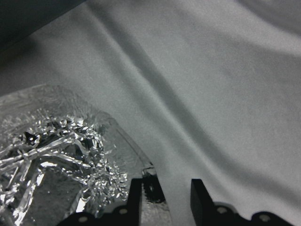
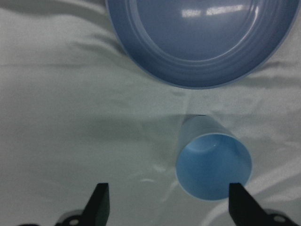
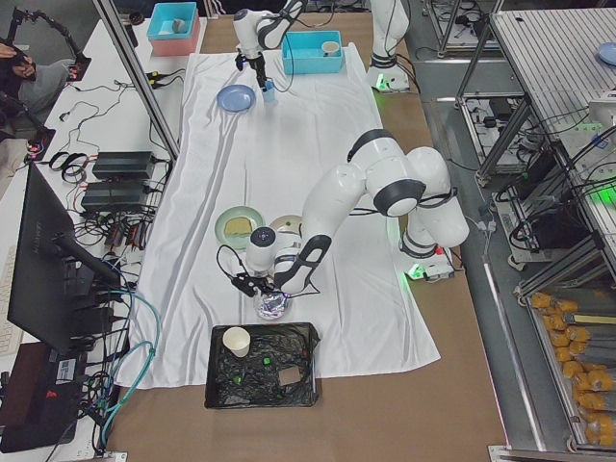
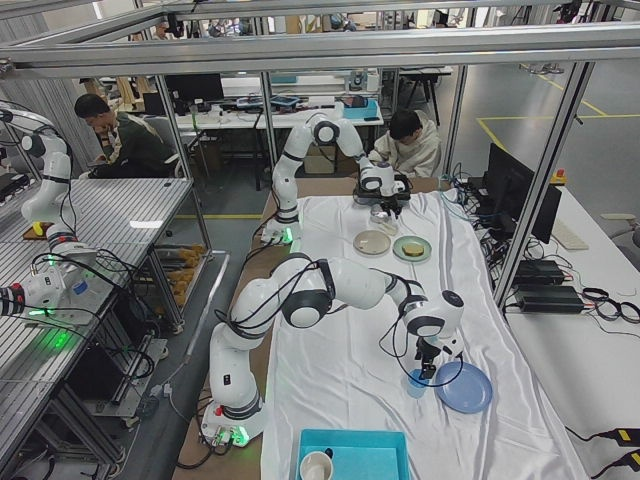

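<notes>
My left gripper is open, low by a clear, crinkled silvery container [image 1: 61, 165]; one finger is at its rim, the other over bare cloth. In the camera left view it sits at the container [image 3: 272, 305], just in front of a green plate [image 3: 238, 214] with a yellow item. My right gripper is open above a light-blue cup [image 2: 211, 165], one finger overlapping the cup's rim in view, nothing held. A blue plate [image 2: 202, 70] lies beside the cup.
A black-lined tray [image 3: 221, 385] holds a white cup and small items. A cyan bin [image 4: 350, 445] with a white cup is at one end of the cloth. A beige plate [image 4: 372, 240] lies by the green one. The middle cloth is largely clear.
</notes>
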